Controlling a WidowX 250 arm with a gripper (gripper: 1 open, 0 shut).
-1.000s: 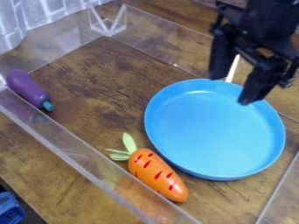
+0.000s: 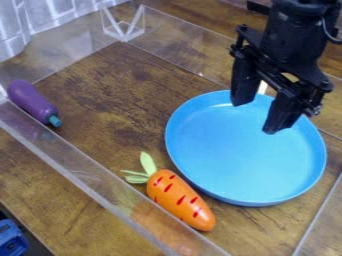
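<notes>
My black gripper (image 2: 261,85) hangs over the back part of a blue plate (image 2: 243,150), its two fingers pointing down and spread apart. I see nothing held between them. A small pale object behind the gripper is mostly hidden. An orange toy carrot (image 2: 181,201) with a pale green top lies on the wooden table at the plate's lower left. A purple toy eggplant (image 2: 32,102) lies at the far left.
Clear plastic walls run along the left and back of the wooden surface (image 2: 114,90). A blue object (image 2: 10,238) sits at the lower left corner. The middle left of the table is clear.
The gripper has shifted slightly over the back of the plate and its blurring has gone. The plate, carrot and eggplant have not moved.
</notes>
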